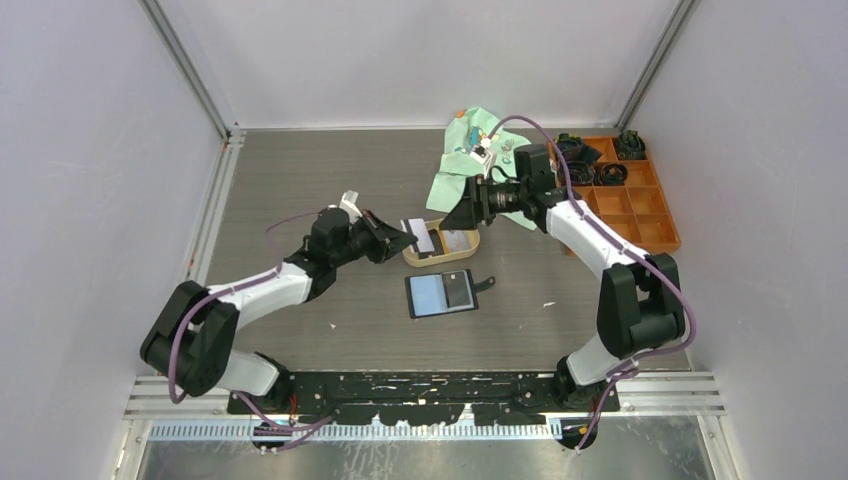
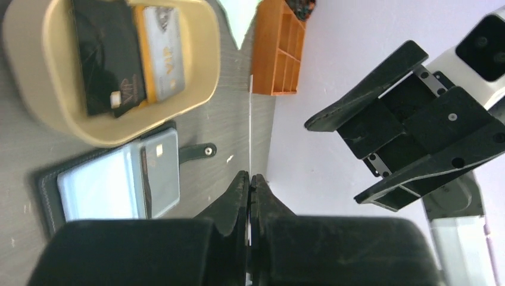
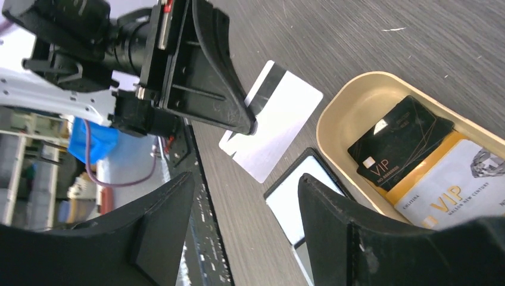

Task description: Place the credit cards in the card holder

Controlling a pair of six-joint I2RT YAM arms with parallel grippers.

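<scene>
A white card with a dark stripe (image 3: 286,110) is pinched at its edge by my left gripper (image 1: 413,240), which is shut on it and holds it up beside the beige basket (image 1: 430,262). In the left wrist view the card shows edge-on as a thin line above the fingers (image 2: 241,199). My right gripper (image 1: 462,212) stands open at the basket's far right side, nothing between its fingers. A black VIP card (image 3: 402,140) and a yellow-and-white VIP card (image 3: 458,185) lie inside the basket. The card holder (image 1: 442,293) lies unfolded on the table in front.
At the back lies a light green cloth (image 1: 447,185). An orange compartment tray (image 1: 640,215) with dark cables stands at the right. The table left of the basket and around the holder is clear.
</scene>
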